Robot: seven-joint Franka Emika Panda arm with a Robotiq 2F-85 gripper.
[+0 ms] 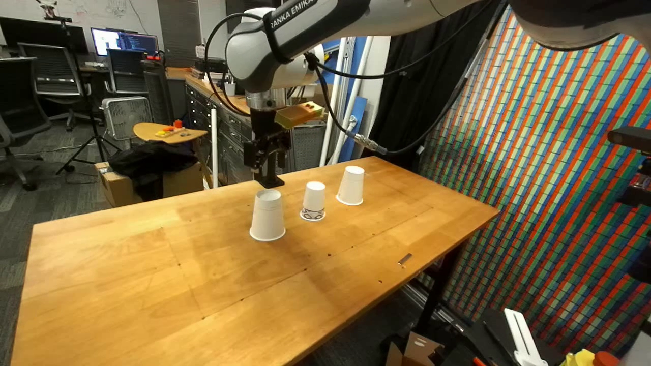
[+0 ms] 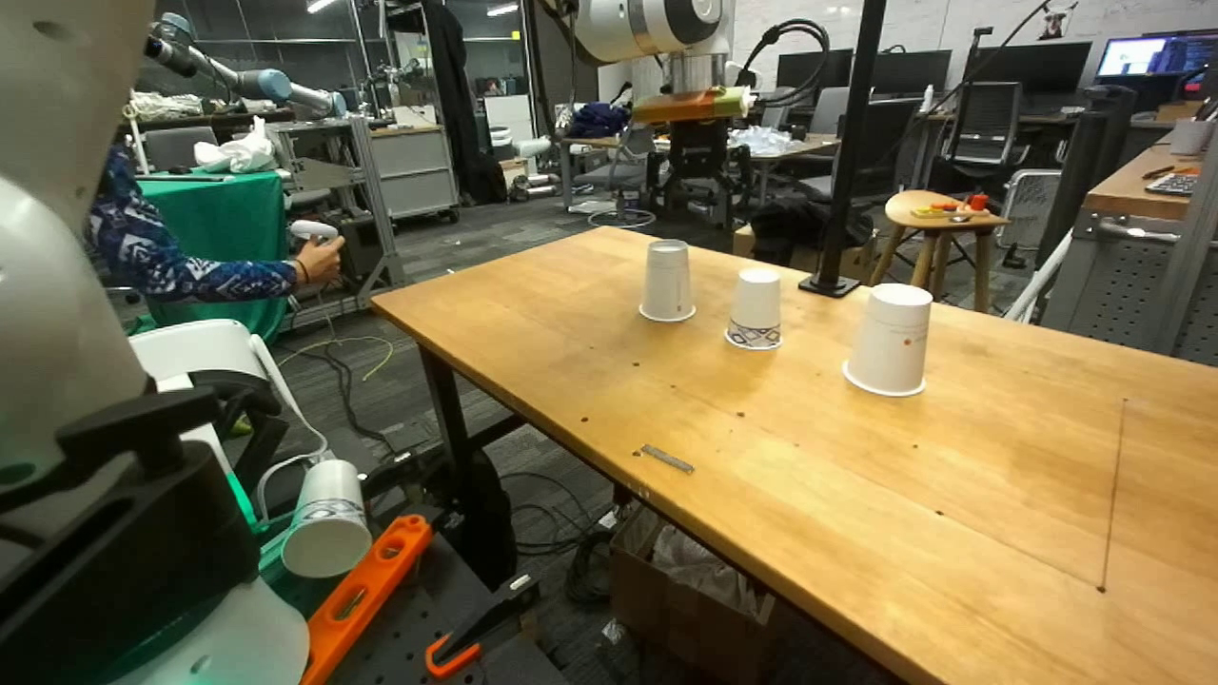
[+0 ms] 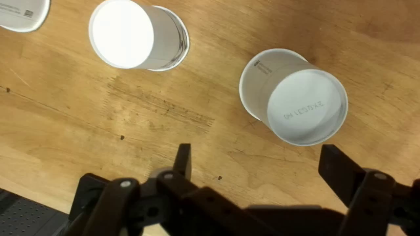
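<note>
Three white paper cups stand upside down in a row on the wooden table. In exterior view 1, a large cup [image 1: 267, 218] is at the left, a smaller cup with a dark patterned band [image 1: 314, 201] in the middle, and another large cup [image 1: 351, 186] at the right. My gripper is open and empty. It hangs well above the table, higher than the cup tops. In the wrist view, a large cup with print on its base [image 3: 305, 108] lies ahead of the right finger, and the patterned cup [image 3: 167, 39] is at upper left. A third cup [image 3: 23, 13] is cut off at the corner.
A black post on a flat base [image 2: 830, 285] stands at the table's edge, near the large cup. A small metal strip [image 2: 667, 459] lies near the opposite edge. Much of the wooden table [image 1: 152, 293] is bare.
</note>
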